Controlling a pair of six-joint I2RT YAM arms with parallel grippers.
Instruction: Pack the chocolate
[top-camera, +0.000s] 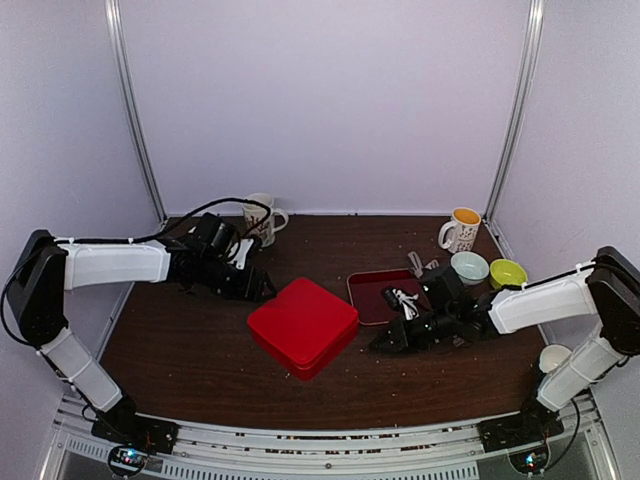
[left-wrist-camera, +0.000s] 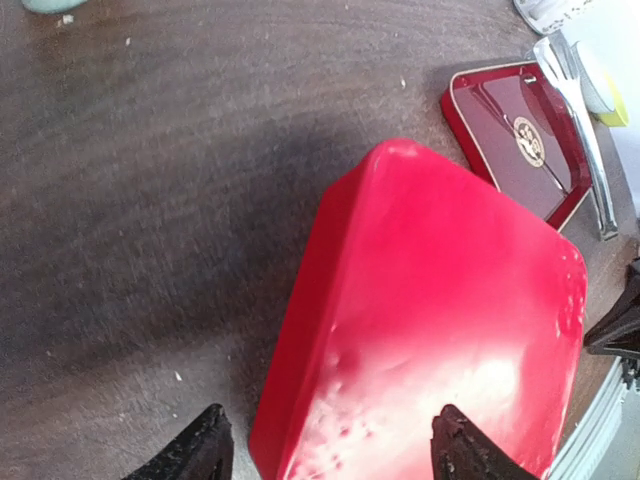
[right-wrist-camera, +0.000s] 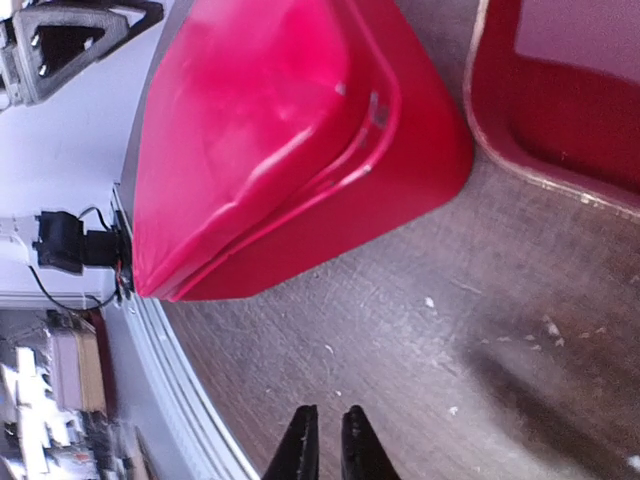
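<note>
A red box with its lid on (top-camera: 302, 323) lies in the middle of the table, filling much of the left wrist view (left-wrist-camera: 430, 330). My left gripper (top-camera: 262, 287) hangs just off the box's back-left side; its fingertips (left-wrist-camera: 208, 444) are spread apart over the box's edge, with nothing held. My right gripper (top-camera: 380, 343) is to the box's right, over bare table, its two fingertips (right-wrist-camera: 358, 435) close together with a narrow gap and nothing visible between. A shallow red tray (left-wrist-camera: 500, 130) with a round emblem lies to the right of the box. No chocolate is distinguishable.
Silver utensils (left-wrist-camera: 600, 195) lie along the tray. A white bowl (top-camera: 469, 265), a green bowl (top-camera: 508, 272) and a mug (top-camera: 462, 228) stand at the back right; another mug (top-camera: 258, 210) is at the back left. The front and left of the table are clear.
</note>
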